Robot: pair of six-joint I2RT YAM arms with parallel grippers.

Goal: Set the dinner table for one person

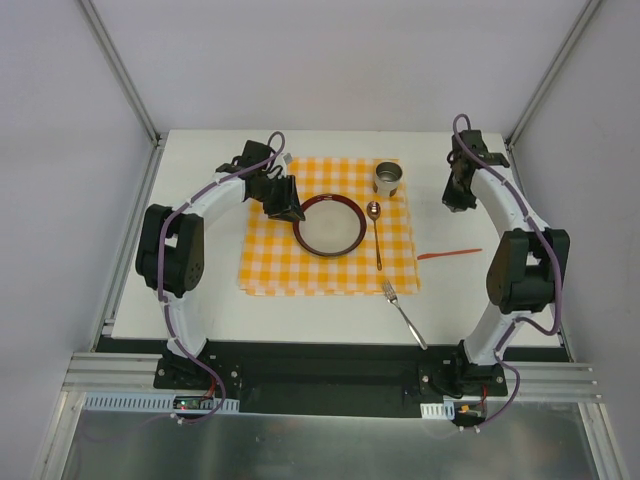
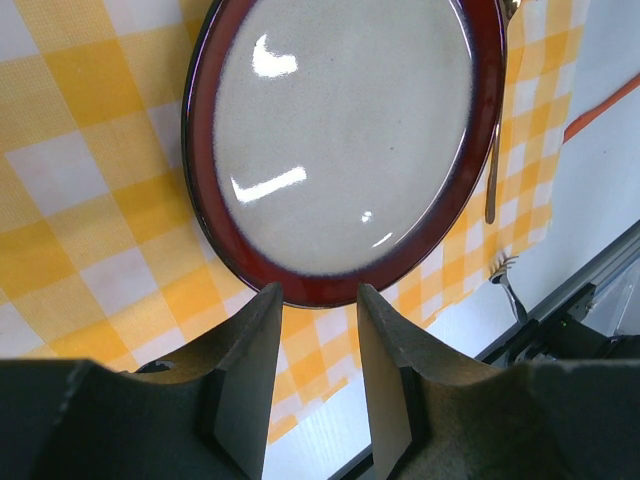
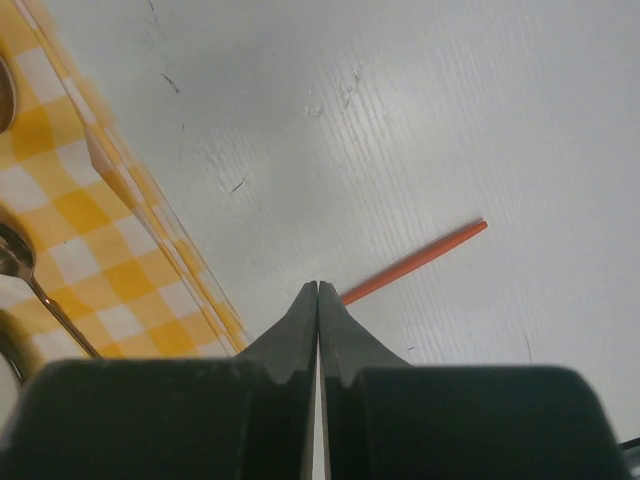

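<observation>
An orange knife (image 1: 449,254) lies flat on the white table, right of the checkered cloth. My right gripper (image 1: 459,207) is above the table behind the knife; in the right wrist view its fingers meet with nothing between them, and the knife (image 3: 415,261) passes beyond the tips. Near the middle of the cloth rests a plate (image 1: 331,225) with a dark red rim. My left gripper stands open at the plate's edge, its fingers apart and empty. A spoon (image 1: 377,240) lies right of the plate, and a metal cup (image 1: 388,178) stands behind it.
The yellow checkered cloth (image 1: 270,275) covers the table's middle. A fork (image 1: 404,314) lies diagonally at the cloth's front right corner, its handle reaching toward the table's front edge. Bare white table (image 1: 250,318) shows at the front left.
</observation>
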